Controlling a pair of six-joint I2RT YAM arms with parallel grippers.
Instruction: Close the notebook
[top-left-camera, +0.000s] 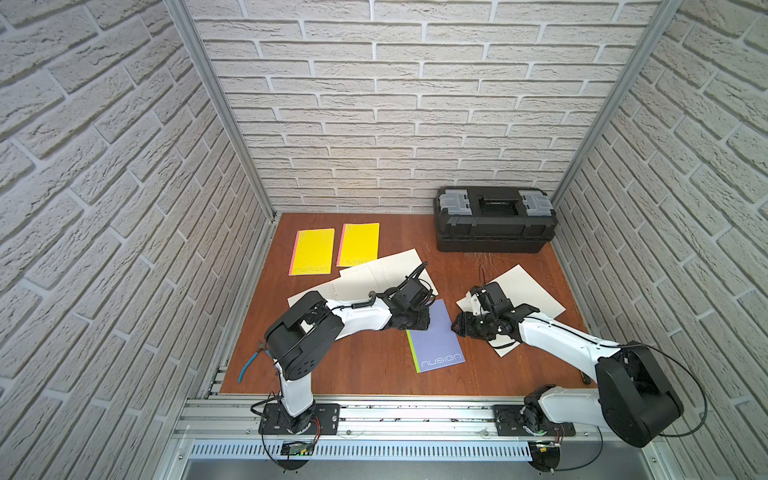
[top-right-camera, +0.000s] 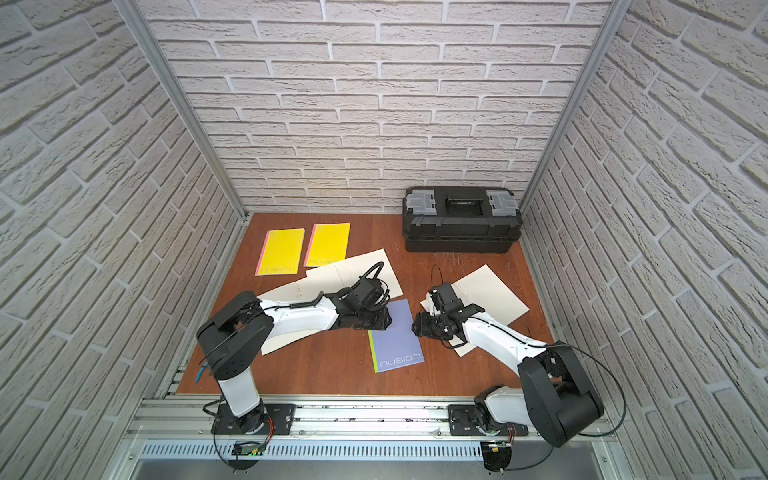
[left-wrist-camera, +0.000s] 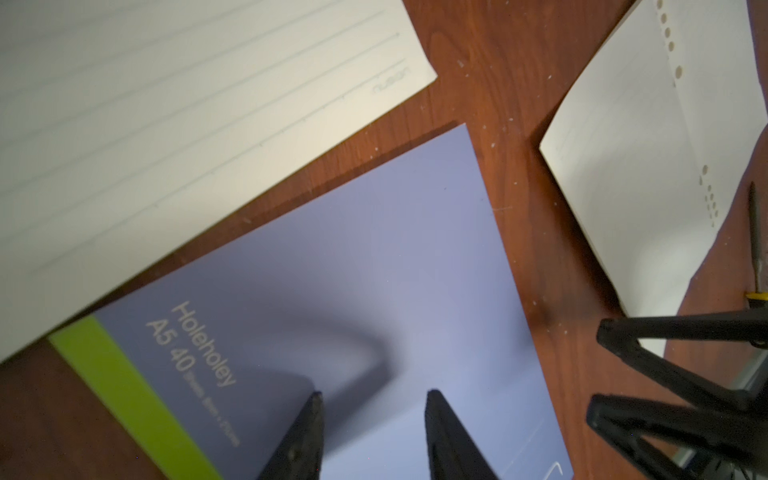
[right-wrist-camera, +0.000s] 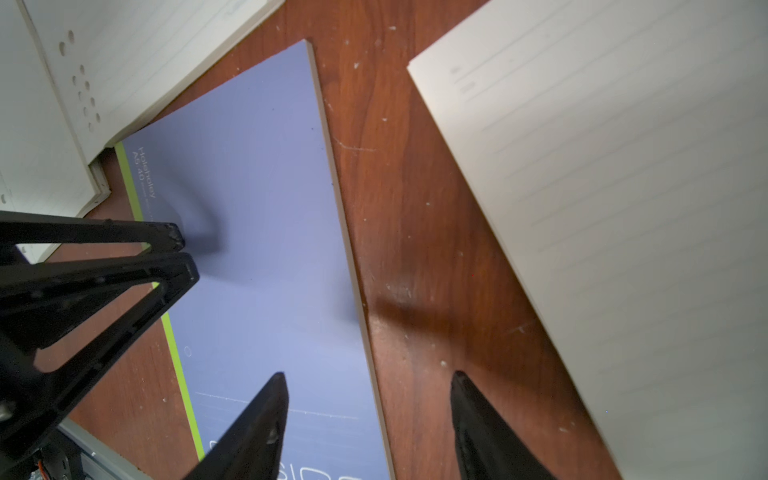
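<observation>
A purple notebook (top-left-camera: 437, 344) with a green spine strip lies flat and closed, cover up, at the front middle of the table. My left gripper is over the upper part of that cover, its fingers (left-wrist-camera: 304, 436) apart and nothing between them. Over the notebook's right edge hangs my right gripper, part open and empty, one finger (right-wrist-camera: 268, 416) above the cover and the other above the wood. Three white-paged notebooks lie open: two overlapping at the left (top-left-camera: 382, 276), partly under my left arm, and one at the right (top-left-camera: 524, 292), partly hidden by my right arm.
Two closed yellow notebooks (top-left-camera: 313, 252) lie at the back left. A black toolbox (top-left-camera: 494, 228) stands at the back right. Bare wood (top-left-camera: 376, 364) shows left of the purple notebook's lower half.
</observation>
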